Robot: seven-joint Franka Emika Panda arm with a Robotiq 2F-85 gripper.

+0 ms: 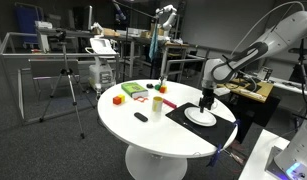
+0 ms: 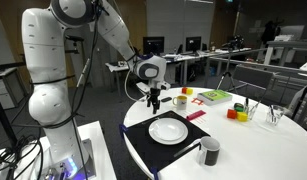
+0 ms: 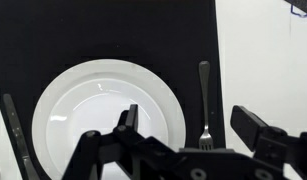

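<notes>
My gripper is open, its two dark fingers wide apart with nothing held between them. In the wrist view it is above a place setting on a black mat. A white plate fills the left and middle, partly covered by the left finger. To the plate's right lies a silver fork, its tines toward the gripper and within the gap between the fingers in this view. A knife lies at the plate's left. From outside, the gripper hangs over the mat's edge, just behind the plate.
A grey mug stands near the table edge, and a light mug stands beyond the mat. Farther off are a green box and coloured blocks. A small dark object lies on the white tabletop.
</notes>
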